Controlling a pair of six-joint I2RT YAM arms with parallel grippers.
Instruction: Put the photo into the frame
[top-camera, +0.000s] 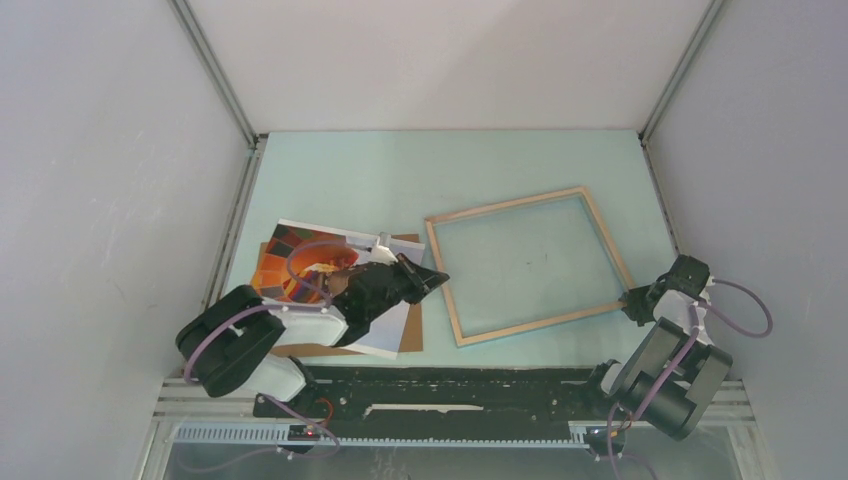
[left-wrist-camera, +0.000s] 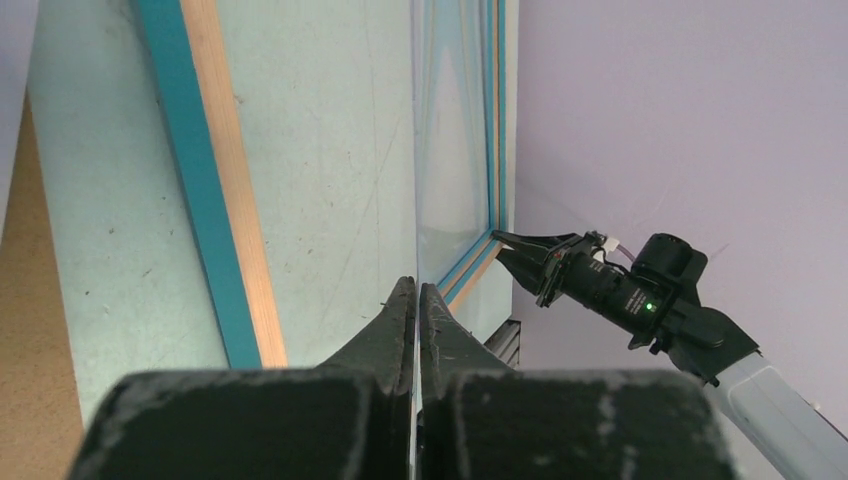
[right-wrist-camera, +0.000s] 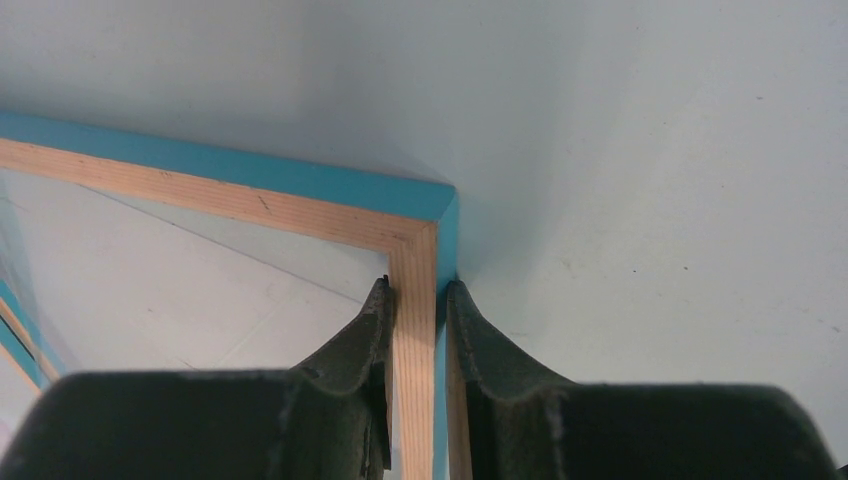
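Note:
A wooden frame (top-camera: 520, 327) with teal outer edges lies slightly turned on the table; its inside looks clear and glossy, with reflections. Near its front right corner, my right gripper (top-camera: 630, 303) is shut on the frame, its fingers straddling one side (right-wrist-camera: 412, 330). My left gripper (top-camera: 445, 277) hovers by the frame's left side; its fingertips meet in the left wrist view, and the edge of a thin clear sheet shows between them. To the left lies the colourful photo (top-camera: 290, 235) with a white border, partly covered by my left arm.
Under the photo sits a brown board (top-camera: 413, 330), turned a little against it. Grey walls stand close on both sides, the right arm near one of them. The table (top-camera: 400, 170) behind the photo and frame is bare.

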